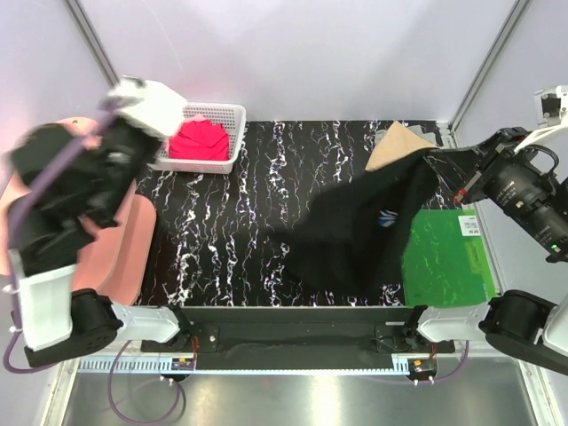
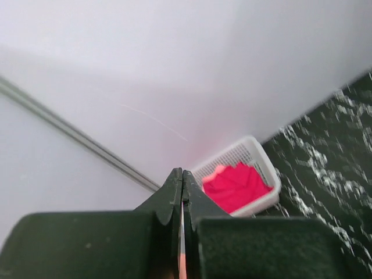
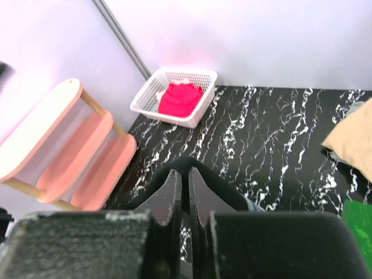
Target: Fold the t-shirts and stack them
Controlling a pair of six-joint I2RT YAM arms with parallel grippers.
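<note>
A black T-shirt (image 1: pixel 346 248) with a small blue print hangs from my right gripper (image 1: pixel 466 186) at the right, its lower part spread over the dark marbled tabletop. In the right wrist view the shut fingers grip the black cloth (image 3: pixel 221 192). My left gripper is raised at the left, blurred in the top view; in its wrist view it is shut with nothing visible between the fingers.
A white basket (image 1: pixel 231 142) with red cloths (image 1: pixel 197 138) stands at the back left. A pink shelf unit (image 1: pixel 129 257) is at the left. Folded beige cloth (image 1: pixel 390 142) lies at the back right, a green board (image 1: pixel 444 266) at the front right.
</note>
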